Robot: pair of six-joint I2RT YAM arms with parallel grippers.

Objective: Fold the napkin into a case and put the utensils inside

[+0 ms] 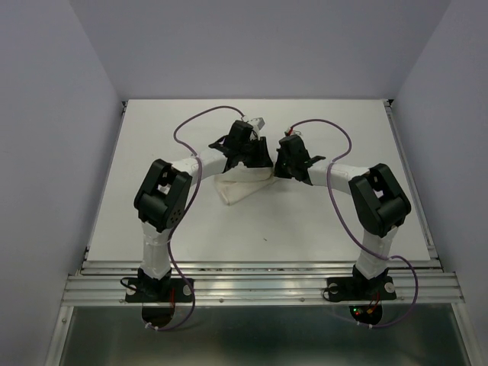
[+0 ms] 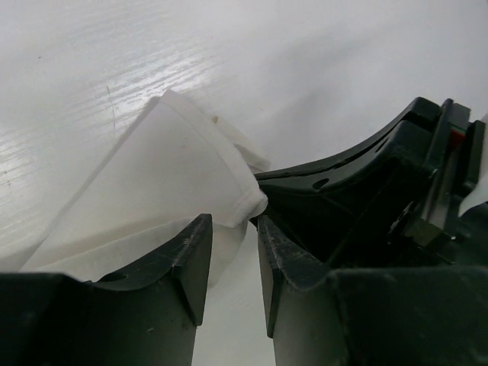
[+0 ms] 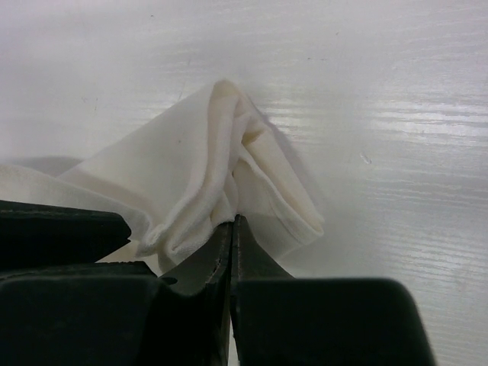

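Observation:
The white napkin [image 1: 238,188] lies partly folded in the middle of the table, bunched into layered folds [image 3: 221,152] at the right gripper. My left gripper is part open just over a raised corner of the napkin [image 2: 191,145], its fingertips close to that edge. My right gripper is shut at the bunched folds; whether cloth is between its fingertips is hidden. In the top view both grippers meet over the napkin's right end, and the left wrist view shows the right gripper just beside the left one. No utensils are visible.
The white table [image 1: 168,122] is otherwise clear around the napkin, with free room at the back and sides. The two arms are very close together at the centre, so each hides part of the napkin.

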